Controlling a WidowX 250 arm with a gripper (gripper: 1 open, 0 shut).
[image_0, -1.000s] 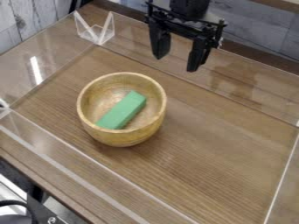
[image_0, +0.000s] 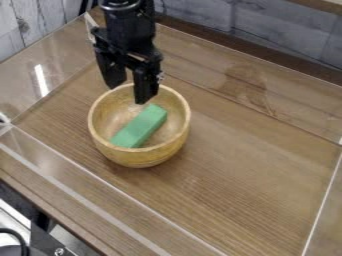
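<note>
A round yellowish bowl (image_0: 175, 128) sits left of centre on the wooden table, holding a green block (image_0: 140, 125) lying diagonally inside. My black gripper (image_0: 128, 73) is above the back part of the bowl, coming from the top of the view, its fingers open and pointing down. I see nothing held between them; how high it is over the bowl I cannot tell.
The wooden table (image_0: 254, 180) is clear to the right and in front of the bowl. Its edge runs along the left, with dark cables (image_0: 14, 245) at the lower left corner.
My gripper has moved from the upper right leftward to above the bowl and is now in sharper view. The bowl and green block look unmoved.
</note>
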